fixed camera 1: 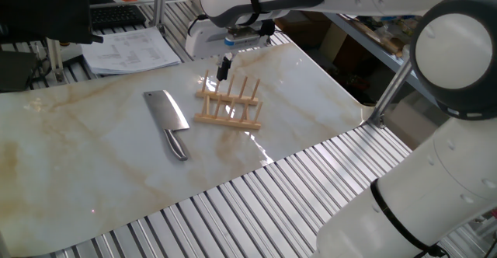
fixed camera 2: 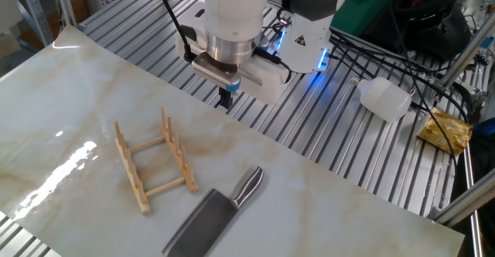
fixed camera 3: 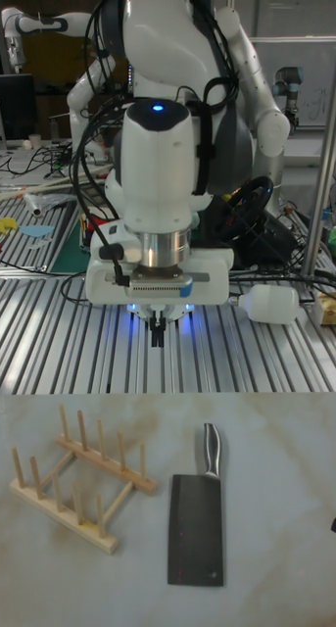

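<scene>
A cleaver with a broad steel blade (fixed camera 1: 165,109) lies flat on the marbled board, its metal handle (fixed camera 3: 212,450) pointing toward the robot's side. Beside it stands a light wooden peg rack (fixed camera 2: 131,172), two rails with upright pegs joined by crossbars; its slots are empty. My gripper (fixed camera 3: 157,332) hangs fingers down, clear of both rack and cleaver. In the third exterior view its black fingers sit close together, with nothing visible between them. The second exterior view puts the gripper (fixed camera 2: 225,98) above the board's edge on the robot's side.
Printed sheets (fixed camera 1: 130,50) lie on the slatted table behind the board. A white bottle (fixed camera 2: 384,99) and a gold packet (fixed camera 2: 446,132) rest on the slats near the arm's base. Much of the marbled board (fixed camera 1: 93,165) is bare.
</scene>
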